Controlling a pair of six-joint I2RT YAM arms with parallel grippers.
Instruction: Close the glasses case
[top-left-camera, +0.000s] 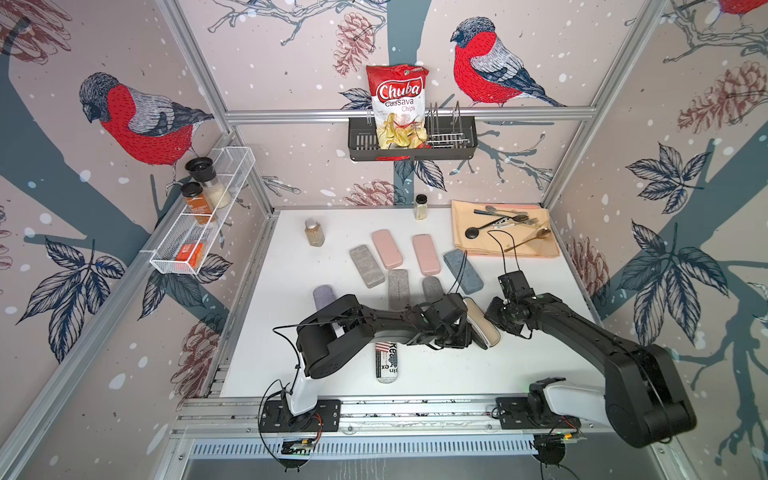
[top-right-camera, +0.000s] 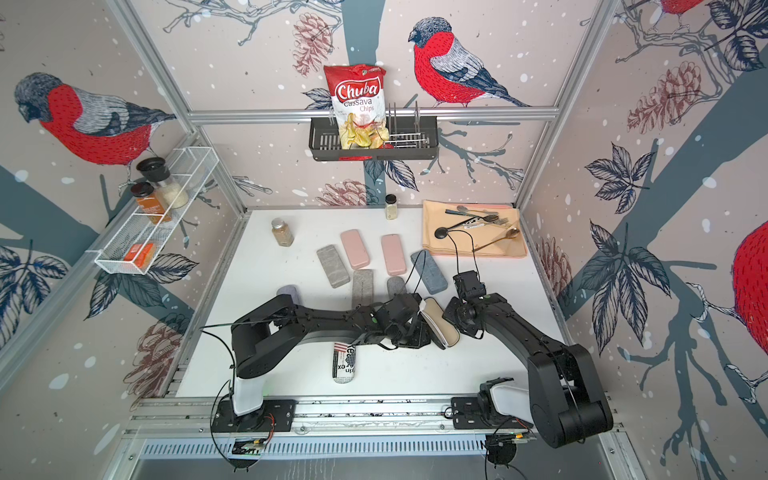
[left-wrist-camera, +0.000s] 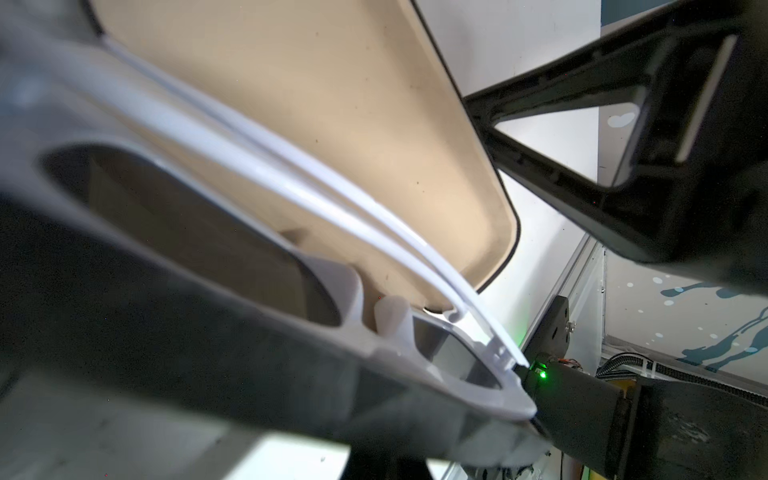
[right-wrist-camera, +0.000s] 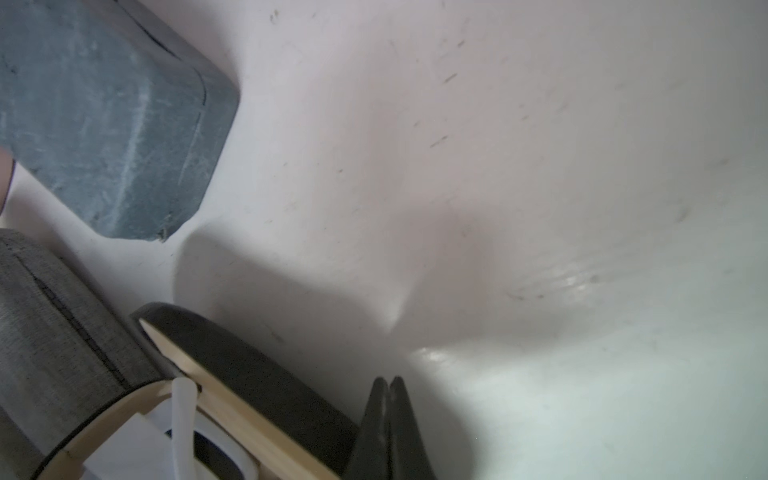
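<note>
The glasses case (top-left-camera: 485, 324) stands open between my two grippers, dark grey outside and beige inside. White glasses (left-wrist-camera: 352, 200) lie in the half nearer my left gripper. That gripper is shut, at the outside of that half, its fingers mostly hidden by the case. The other half, the lid (left-wrist-camera: 360, 104), is raised at a steep tilt. My right gripper is shut with nothing between its tips, close against the lid's outer side; in the right wrist view I cannot tell whether they touch.
A blue case (top-left-camera: 463, 271) and a small grey case (top-left-camera: 433, 289) lie just behind. Other closed cases, pink and grey, spread further left. A can (top-left-camera: 386, 362) lies in front of my left arm. The table's front right is clear.
</note>
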